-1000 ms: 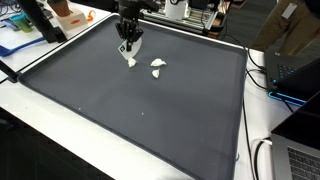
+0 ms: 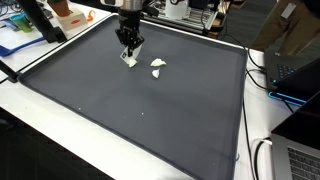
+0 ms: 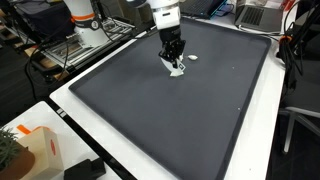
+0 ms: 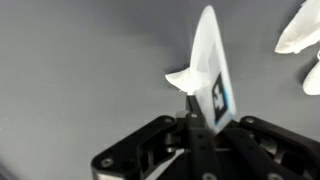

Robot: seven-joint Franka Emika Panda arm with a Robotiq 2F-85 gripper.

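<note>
My gripper is shut on a white piece (image 4: 211, 62), thin and flat-looking, with dark and bluish marks near its lower end. The held piece points up and away from the fingers in the wrist view. Just behind it a small white scrap (image 4: 179, 80) lies on the grey mat, partly hidden. In exterior view 1 the gripper (image 2: 130, 47) points down over the mat's far part, the held piece (image 2: 133, 54) below it. Two more white pieces lie to the right, one long (image 4: 299, 29) and one cut off by the frame edge (image 4: 314, 80).
The dark grey mat (image 2: 140, 105) is clear toward the front and has a raised rim. A laptop (image 2: 290, 80) stands beyond its right side. In exterior view 2, a potted plant (image 3: 12, 155) is near the front left corner.
The gripper has shifted slightly and the held white piece has turned, showing a narrower face in exterior view 1. The loose pieces at the right lie where they were.
</note>
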